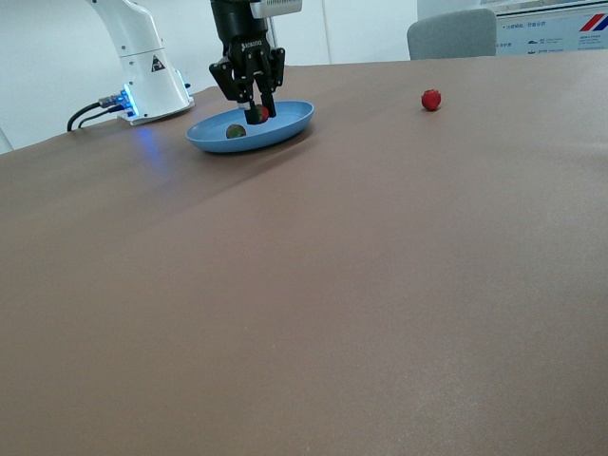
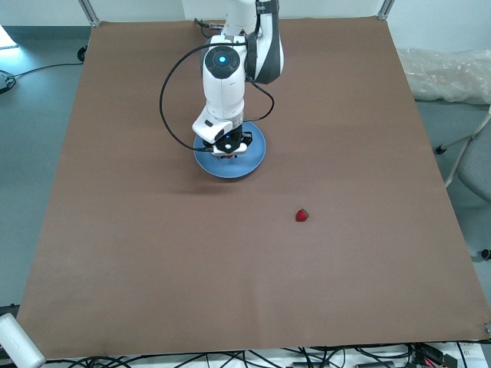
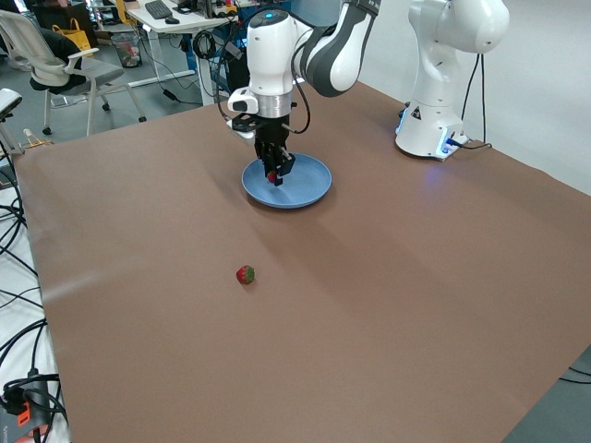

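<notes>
My black gripper (image 1: 259,106) hangs low over a blue plate (image 1: 214,139), fingertips down at a red strawberry (image 1: 262,113); whether it is shut on it I cannot tell. A second, greenish-looking berry (image 1: 236,131) lies in the plate beside them. In the right view the gripper (image 3: 275,175) is at the plate (image 3: 305,185) with red showing at the fingertips; in the left view the arm hides it. Another strawberry (image 2: 302,215) lies alone on the brown table (image 2: 192,268), apart from the plate.
The base of my white arm (image 3: 434,111) with cables stands at the table's far side in the right view. Cables and boxes line one edge. Most of the tabletop is clear.
</notes>
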